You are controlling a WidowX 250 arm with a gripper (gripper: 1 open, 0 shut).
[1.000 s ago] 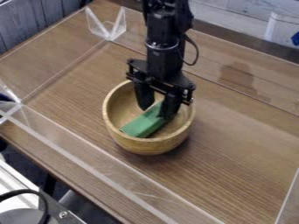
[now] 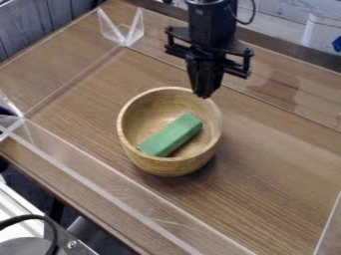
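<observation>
A wooden bowl (image 2: 135, 125) sits on the wooden table, with a green block (image 2: 170, 134) lying diagonally inside it. My black gripper (image 2: 202, 90) hangs above and just behind the bowl's far rim, shut, with nothing visible between its fingers.
The wooden table (image 2: 246, 179) is clear to the right and left of the bowl. A small clear plastic piece (image 2: 123, 28) stands at the back left. Some grey and black hardware (image 2: 34, 239) is at the lower left, and a tiled wall is at the upper right.
My gripper has moved up and back out of the bowl, slightly to the right. The green block remains in the bowl.
</observation>
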